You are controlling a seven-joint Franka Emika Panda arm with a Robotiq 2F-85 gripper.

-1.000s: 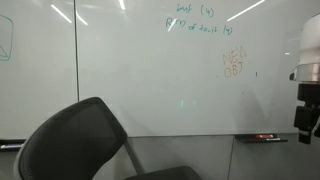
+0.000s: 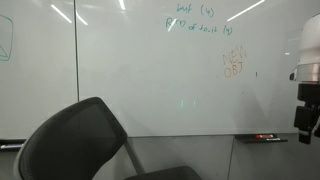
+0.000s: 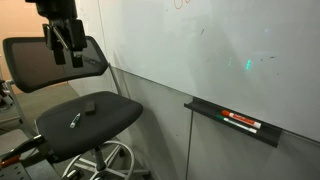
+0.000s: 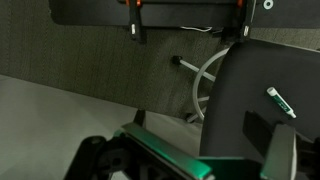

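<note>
My gripper [image 3: 69, 62] hangs open above the seat of a black office chair [image 3: 118, 112], with nothing between its fingers. On that seat lie a white-and-green marker [image 3: 75, 121] and a small dark block [image 3: 91, 106], perhaps an eraser. From the wrist, the marker [image 4: 281, 102] shows on the seat near the right edge, apart from the fingers. At the right edge of exterior view 1, my gripper [image 2: 303, 120] is seen side-on in front of the whiteboard [image 2: 150, 80].
A ledge [image 3: 205, 106] below the whiteboard carries an orange-red marker [image 3: 240, 118] and other pens. The chair's backrest [image 2: 75, 140] rises at the lower left of exterior view 1. A dark edge crosses the top of the wrist view, with floor [image 4: 90, 80], the chair's metal base and its seat below it.
</note>
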